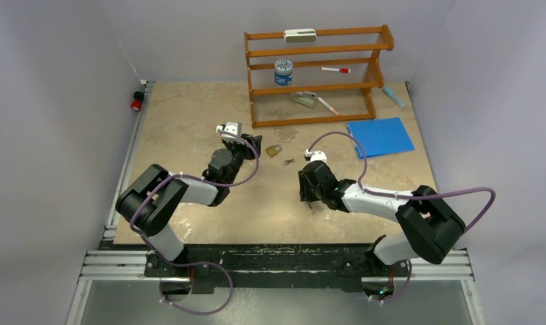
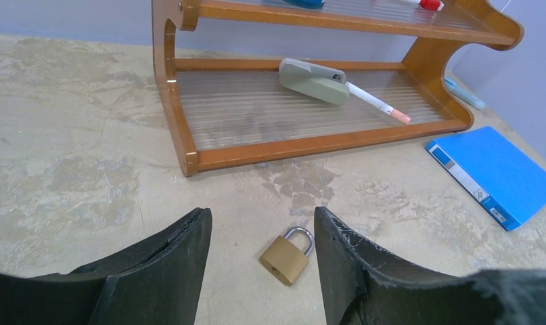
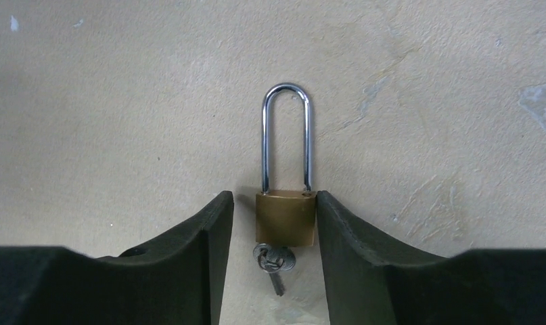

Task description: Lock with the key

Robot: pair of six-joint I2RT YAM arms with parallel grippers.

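Observation:
In the right wrist view, a brass padlock (image 3: 285, 220) with a long steel shackle lies framed by the fingers of my right gripper. The right finger's tip looks close against its side, while a gap shows on the left; contact is unclear. Small keys (image 3: 275, 260) show at the body's lower end, but whether one is in the keyhole I cannot tell. My left gripper is open and empty. Beyond its fingertips lies a second brass padlock (image 2: 285, 260) with a short shackle. Other small keys (image 1: 289, 162) lie between the two arms.
A wooden rack (image 1: 312, 122) stands at the back, holding a jar (image 1: 283, 72), markers and a stapler-like item. A blue folder (image 1: 380, 137) lies at the back right. Bare table stretches across the left and the front middle.

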